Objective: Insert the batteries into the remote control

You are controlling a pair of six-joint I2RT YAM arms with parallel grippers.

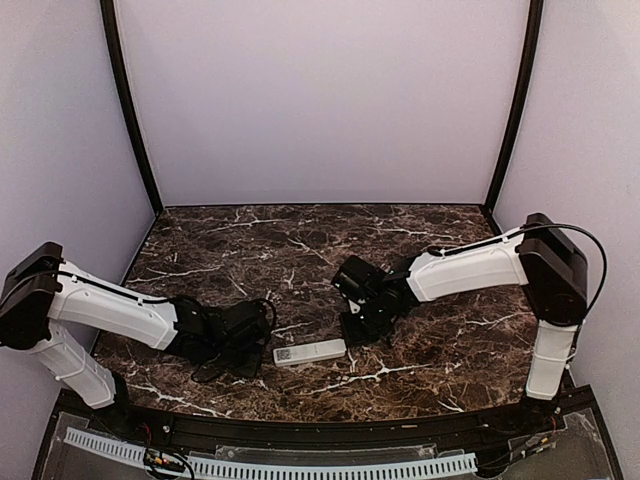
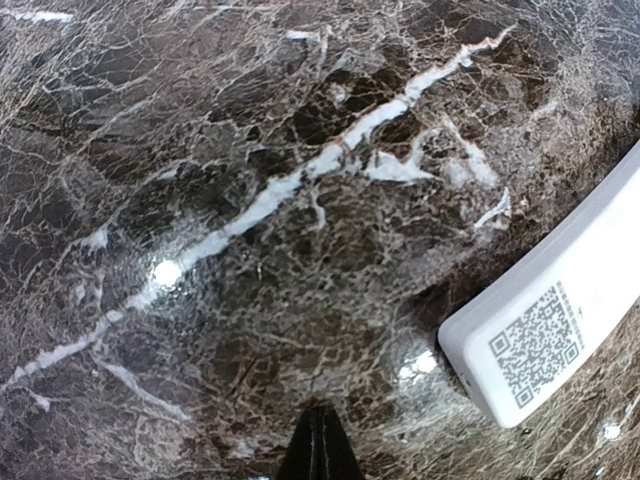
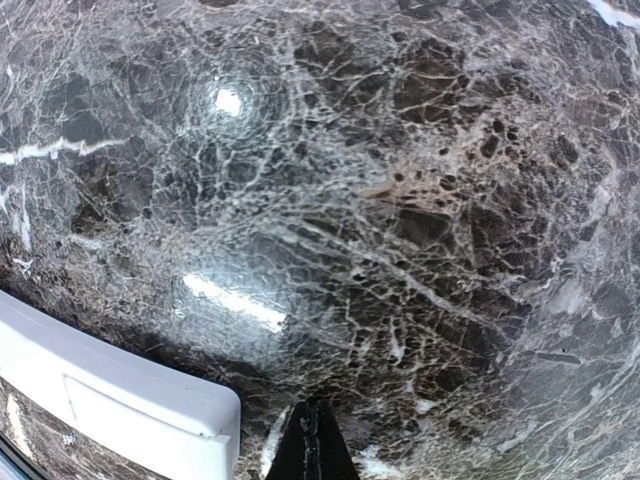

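Note:
A white remote control [image 1: 310, 352] lies on the marble table between my two arms, its back face up. Its end with a printed code square [image 2: 540, 345] points toward my left arm. On the other end, in the right wrist view, the outline of a cover [image 3: 135, 425] shows on the remote, and it looks closed. My left gripper is shut just beyond the code end, apart from the remote. Beside the cover end my right gripper is shut, with nothing visible between its fingers. No batteries can be seen in any view.
The dark marble table [image 1: 310, 255] is bare behind the remote and to both sides of the arms. White walls [image 1: 320, 100] stand at the back and sides. A dark rail [image 1: 320, 430] runs along the front edge.

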